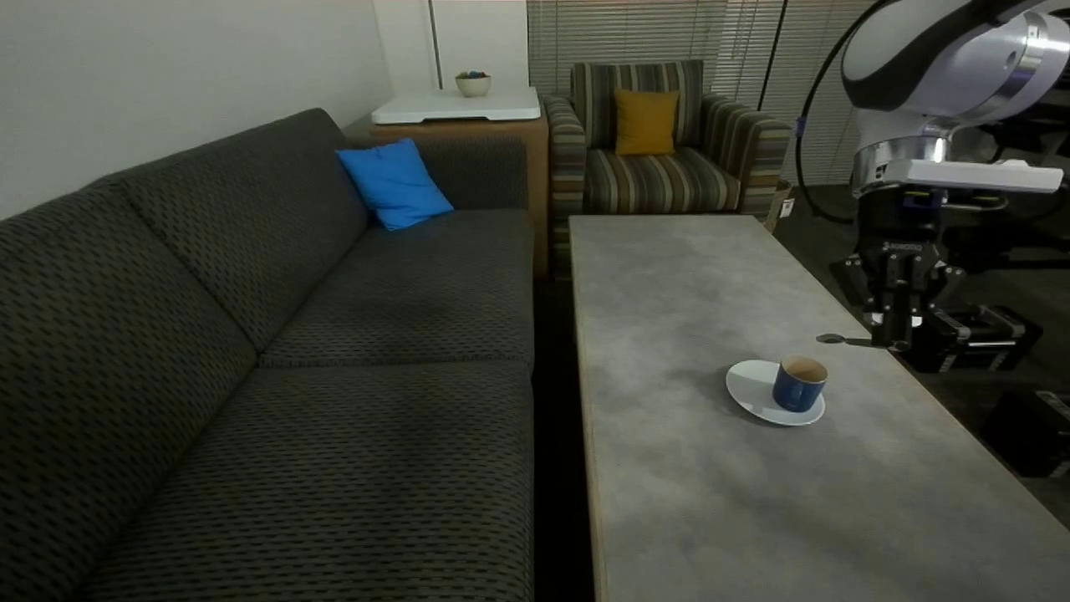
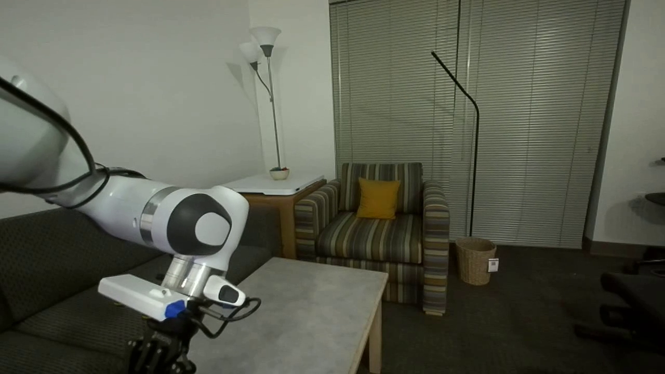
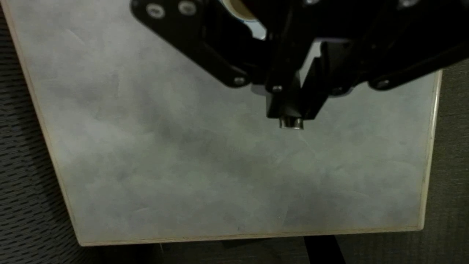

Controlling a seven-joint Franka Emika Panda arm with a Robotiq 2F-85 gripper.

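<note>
My gripper is shut on the handle of a metal spoon, held above the table on the right in exterior view 1. The spoon's bowl points left, up and behind a blue cup, clear of it. That cup stands upright on a white saucer, toward the saucer's right side. In the wrist view the handle end of the spoon shows between the fingertips. Only a bit of the cup appears there, mostly hidden by the fingers. Exterior view 2 does not show the spoon.
Around the saucer the grey table is bare. A dark sofa with a blue pillow runs along its left side. At the far end stands a striped armchair; a side table holds a small bowl.
</note>
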